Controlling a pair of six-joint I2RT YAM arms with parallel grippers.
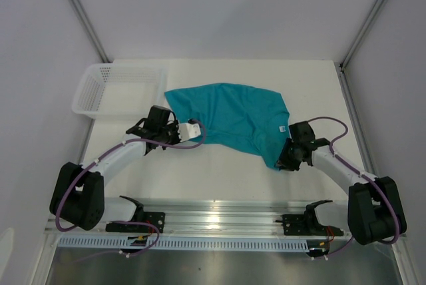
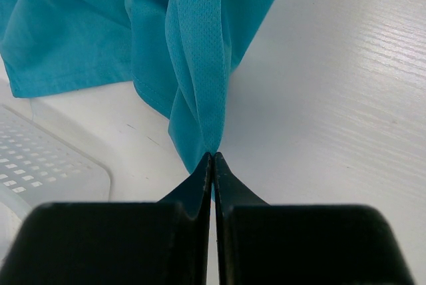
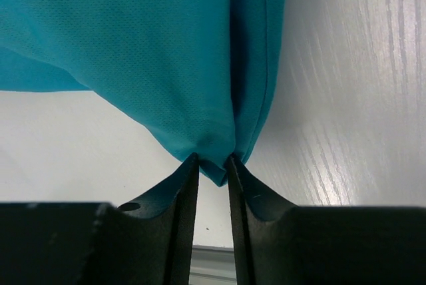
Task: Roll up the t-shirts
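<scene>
A teal t-shirt lies spread on the white table, its near edge partly folded over. In the left wrist view, a narrow fold of the shirt runs down to the tips of my left gripper, which is shut on the cloth's end. At the shirt's near right corner is my right gripper, its fingers part open. The corner of the shirt lies between and just beyond its fingertips. A small white label shows on the shirt's right side.
A white slotted basket stands at the back left, close to the shirt and my left arm. Bare table stretches along the front, with free room at the right too.
</scene>
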